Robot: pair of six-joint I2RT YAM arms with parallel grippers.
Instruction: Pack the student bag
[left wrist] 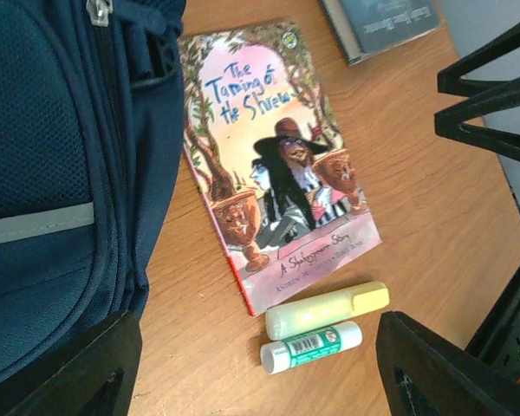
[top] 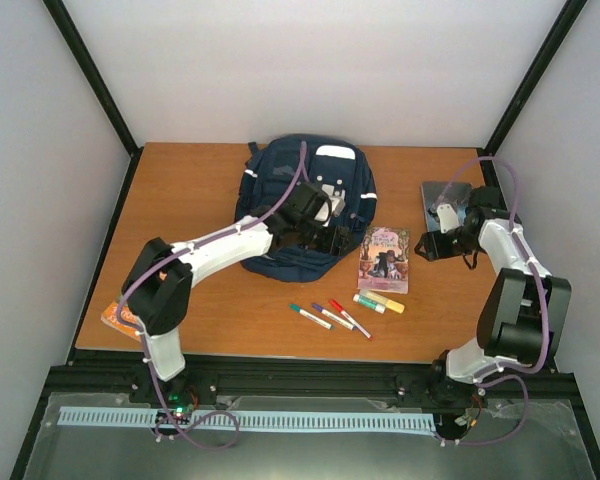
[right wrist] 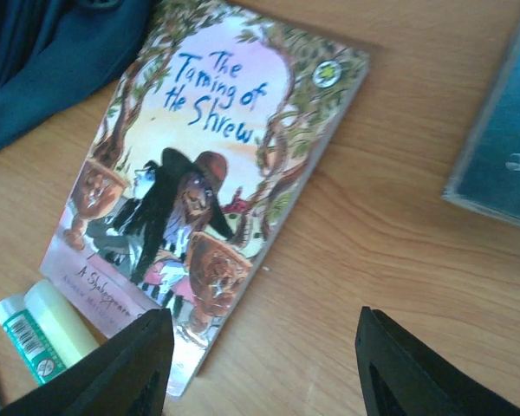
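Note:
The navy backpack (top: 280,170) lies at the back centre. The book The Taming of the Shrew (left wrist: 277,173) lies to its right, with a glue stick (left wrist: 310,348) and a yellow marker (left wrist: 321,310) below. Thin pens (top: 320,315) lie at the front. A grey-blue book (right wrist: 507,139) is at the right, partly under the right arm in the top view. My left gripper (top: 338,240) hangs open over the backpack's right part, nothing between its fingers. My right gripper (top: 432,245) is open above the table right of The Taming of the Shrew, holding nothing.
An orange book (top: 115,318) lies at the left front, partly behind the left arm. The table's left and back right are otherwise bare wood. Dark frame rails and walls border the table.

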